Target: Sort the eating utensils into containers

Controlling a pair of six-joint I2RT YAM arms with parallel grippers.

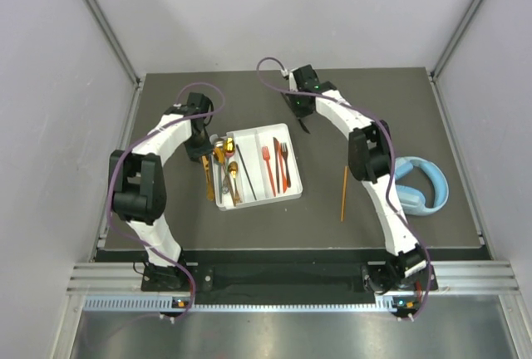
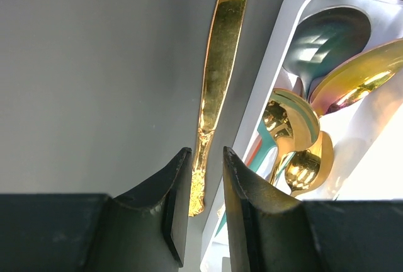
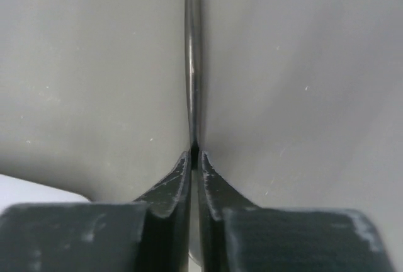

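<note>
My left gripper hangs open over a gold knife [image 2: 219, 51] lying on the table left of the white tray [image 1: 290, 192]. The tray holds gold spoons [image 2: 302, 171], a dark ladle-like spoon [image 2: 324, 39], forks, knives and a stick. My right gripper, behind the tray, has its fingertips close together at a thin dark stick [image 3: 192, 64]; whether they grip it is unclear. A lone orange stick [image 1: 344, 193] lies right of the tray.
Blue headphones [image 1: 435, 184] lie at the right of the table. The table's back left and front middle are mostly clear.
</note>
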